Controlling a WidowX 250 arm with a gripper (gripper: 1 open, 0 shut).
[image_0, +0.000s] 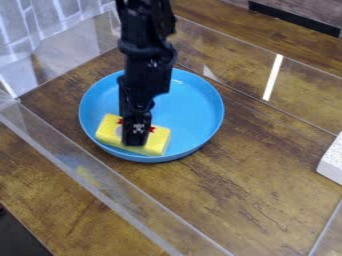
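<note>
A black robot gripper reaches down from the top centre into a round blue plate. Its fingertips are at a yellow box with red markings, which lies on the left front part of the plate. The gripper hides part of the box's top. The gripper looks open around the box, though the fingertips are partly hard to make out.
A white block sits at the right edge. The wooden table is clear to the right and front of the plate. Transparent strips or panels run along the left and upper right.
</note>
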